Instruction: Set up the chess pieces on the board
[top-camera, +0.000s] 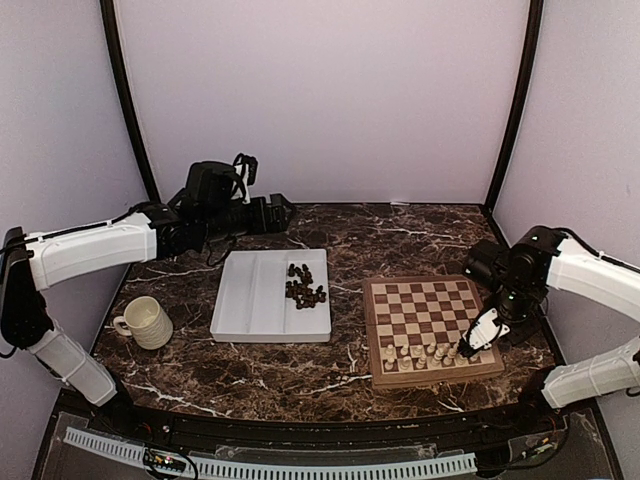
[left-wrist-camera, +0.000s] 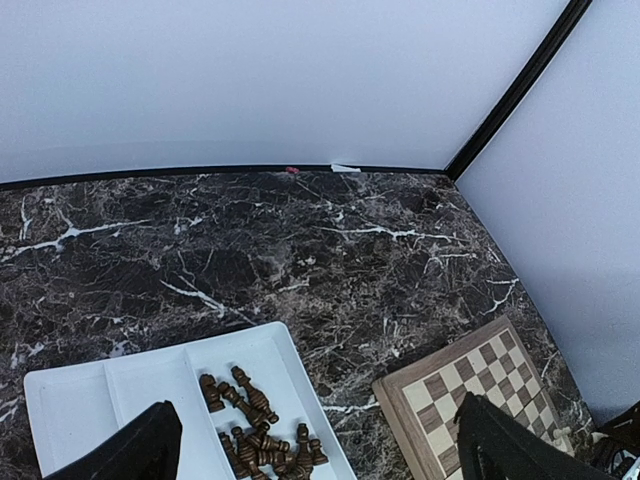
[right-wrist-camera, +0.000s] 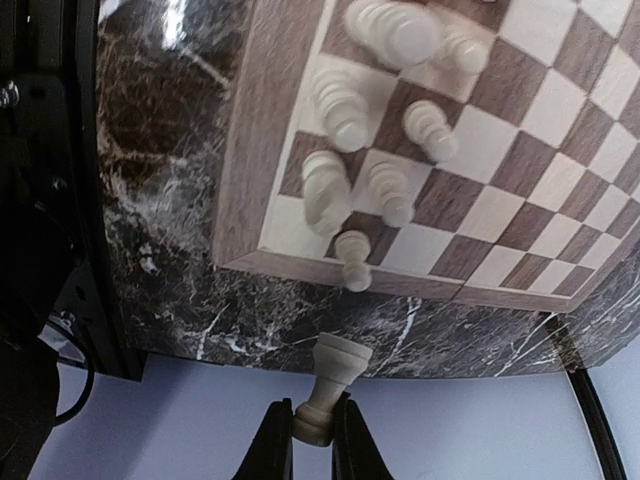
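A wooden chessboard (top-camera: 420, 312) lies at the right, with several white pieces along its near edge. In the right wrist view my right gripper is shut on a white chess piece (right-wrist-camera: 336, 362), held tilted near the board; other white pieces (right-wrist-camera: 428, 130) stand on the squares. From the top, the right arm covers the board's right near part. My left gripper (top-camera: 270, 212) hangs open above the far side of the white tray (top-camera: 250, 300), which holds a pile of dark pieces (top-camera: 305, 290) in its right compartment.
A ribbed mug (top-camera: 148, 322) stands at the left front. Bare marble table surrounds the tray and board. Walls rise at the back and both sides.
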